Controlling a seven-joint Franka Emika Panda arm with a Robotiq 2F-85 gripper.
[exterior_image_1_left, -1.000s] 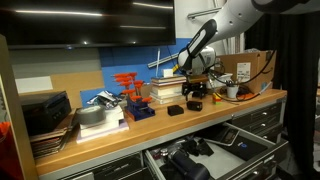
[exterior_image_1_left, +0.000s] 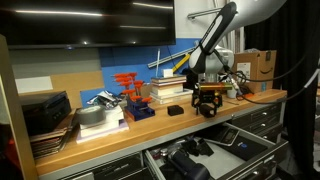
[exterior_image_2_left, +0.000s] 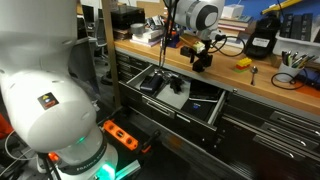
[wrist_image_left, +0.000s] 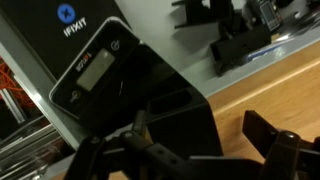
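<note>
In exterior view 1 my gripper (exterior_image_1_left: 208, 98) points down over the wooden counter, close to its front edge. The wrist view shows my gripper open, its dark fingers (wrist_image_left: 262, 132) well apart. A black object with a slot (wrist_image_left: 178, 104) lies in the gap between them, over the counter edge; whether the fingers touch it is unclear. Beyond it is a dark device with a grey display (wrist_image_left: 97, 70), and I cannot tell whether the two are one thing. In exterior view 2 a dark object (exterior_image_2_left: 201, 65) sits just under the gripper (exterior_image_2_left: 198, 45).
Below the counter (exterior_image_1_left: 150, 130) an open drawer (exterior_image_1_left: 245, 150) holds several black items and an iFixit box (wrist_image_left: 65, 30). Another small black object (exterior_image_1_left: 175, 110) rests on the counter to the left. Stacked books (exterior_image_1_left: 168, 88) and red racks (exterior_image_1_left: 128, 82) stand behind.
The arm has come forward and right, and the gripper now hangs nearer the counter's front edge. It hides the spot where a black object showed a second ago. The drawer has not moved.
</note>
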